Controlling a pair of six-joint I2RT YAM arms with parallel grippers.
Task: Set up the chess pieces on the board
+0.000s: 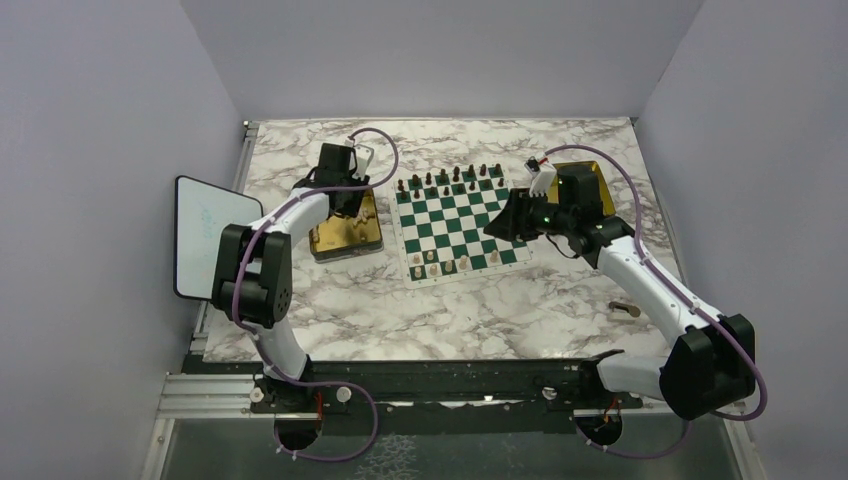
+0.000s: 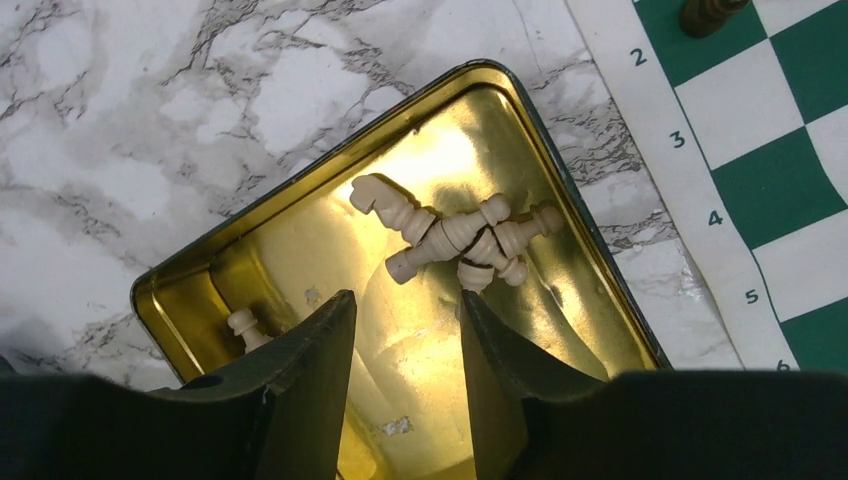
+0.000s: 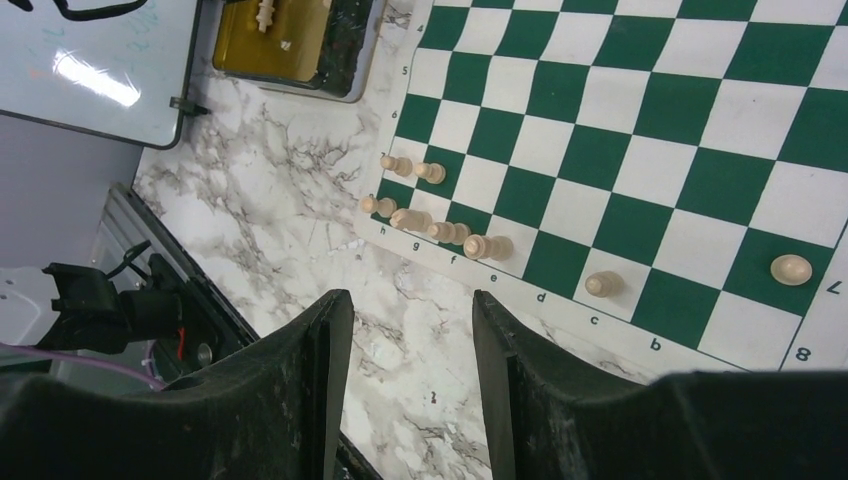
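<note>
The green and white chessboard (image 1: 455,222) lies mid-table. Dark pieces (image 1: 456,174) stand along its far edge, and several light pieces (image 3: 488,247) stand near the opposite edge, with gaps. In the left wrist view a heap of light pieces (image 2: 448,236) lies on its side in the gold tray (image 2: 385,400); one more light piece (image 2: 247,328) lies apart by the tray's left end. My left gripper is over this tray, fingers apart, nothing between them. My right gripper hangs above the board's right side, fingers parted and empty.
Behind the right arm stands a second gold tray (image 1: 603,185), partly hidden. A whiteboard (image 1: 212,237) leans at the left, and a small dark object (image 1: 624,309) lies at right. The table in front of the board is clear.
</note>
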